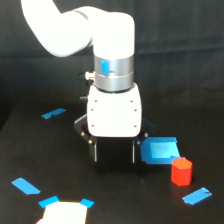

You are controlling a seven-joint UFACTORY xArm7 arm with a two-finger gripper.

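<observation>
My gripper (115, 152) hangs below the white arm near the middle of the camera view. Its two dark fingers stand wide apart, and nothing shows between them. To its right, a red block (181, 172) rests on the black surface. A blue square (160, 151) lies just behind and left of the block, its left part close to the gripper's right finger. Whether the fingertips touch the surface is hard to tell.
Blue tape strips mark the black surface (110, 195): one (53, 114) at back left, one (26, 186) at left, one (197, 196) at right. A pale object (64, 213) is cut off by the bottom edge. Open floor lies left of the gripper.
</observation>
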